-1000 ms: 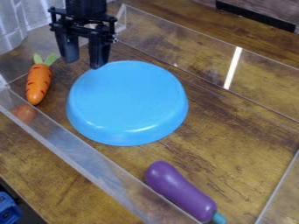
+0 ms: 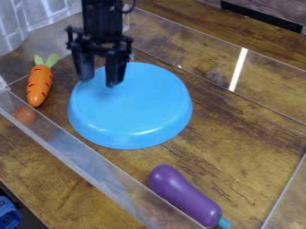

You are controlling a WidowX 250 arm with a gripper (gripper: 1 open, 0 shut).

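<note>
My black gripper [image 2: 99, 63] hangs from the top of the view over the upper left part of a round blue disc [image 2: 131, 107], its fingertips apart with nothing between them. An orange toy carrot [image 2: 38, 86] with a green top lies left of the disc. A purple toy eggplant [image 2: 182, 191] lies at the lower right, apart from both.
Clear plastic walls run along the lower left and right sides of the wooden surface [image 2: 239, 134]. A blue object [image 2: 6, 215] shows at the bottom left corner. The right of the surface is mostly bare.
My gripper has moved down and slightly right, from behind the disc to over its upper left part, and is now blurred. The toys and disc look unchanged.
</note>
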